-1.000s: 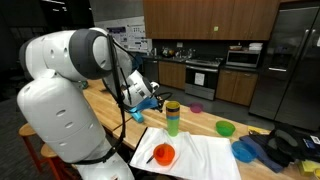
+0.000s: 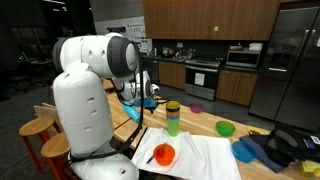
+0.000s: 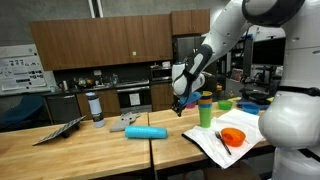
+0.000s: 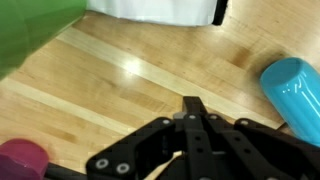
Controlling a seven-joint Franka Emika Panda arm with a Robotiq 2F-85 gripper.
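My gripper is shut, with nothing showing between its fingers, and hangs above bare wood in the wrist view. A blue cylinder (image 4: 292, 90) lies to the right of it there, apart from the fingers. At the upper left, close to the camera, is the green side of a stack of coloured cups (image 4: 25, 30). That stack (image 2: 173, 118) stands upright on the table in exterior view 1. An orange bowl (image 2: 164, 154) sits on the white cloth (image 2: 205, 155) in front of it.
A dark pink bowl (image 4: 20, 160) rests at the wrist view's lower left. A green bowl (image 2: 225, 128) and a blue bowl (image 2: 243, 151) stand farther right. A dark fork lies on the cloth. The table with a canister, a dark rack and grey items on it spreads to the left in exterior view 2, around the blue cylinder (image 3: 146, 132).
In exterior view 1 the arm's elbow and forearm have swung to the right. The stack, bowls and cloth look unmoved.
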